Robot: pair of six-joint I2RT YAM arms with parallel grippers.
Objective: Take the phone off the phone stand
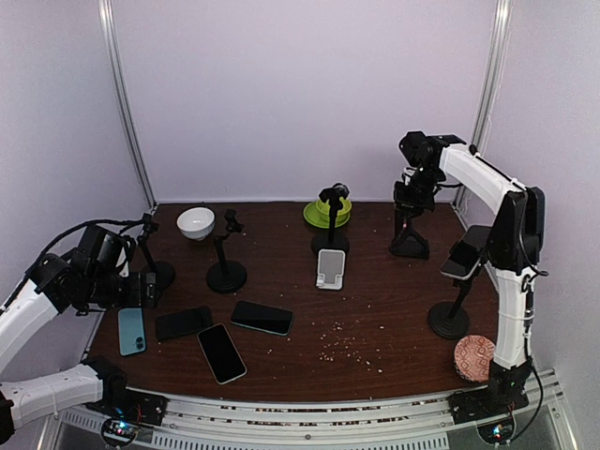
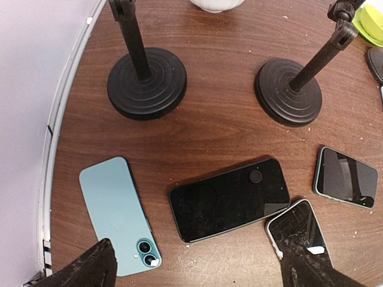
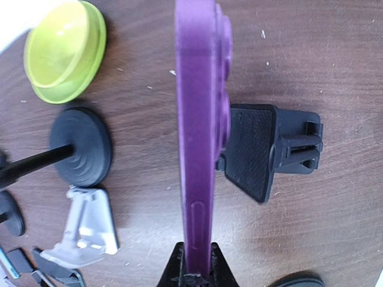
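A purple phone (image 3: 198, 137) stands edge-on in the right wrist view, with my right gripper shut on its near end. Below and to the right of it is the black phone stand (image 3: 254, 146), its back plate bare and a gap visible between plate and phone. From the top, the right gripper (image 1: 412, 192) hangs over that black stand (image 1: 410, 246) at the back right; the phone is hard to make out there. My left gripper is open at the left, its fingers (image 2: 90, 269) wide apart above the table, nothing between them.
A white phone stand (image 1: 330, 269) and a green bowl (image 1: 334, 208) lie left of the right gripper. Another stand (image 1: 448, 320) rises at the right edge near a pink patterned dish (image 1: 474, 357). Several phones lie at front left. The front middle is mostly clear, with crumbs.
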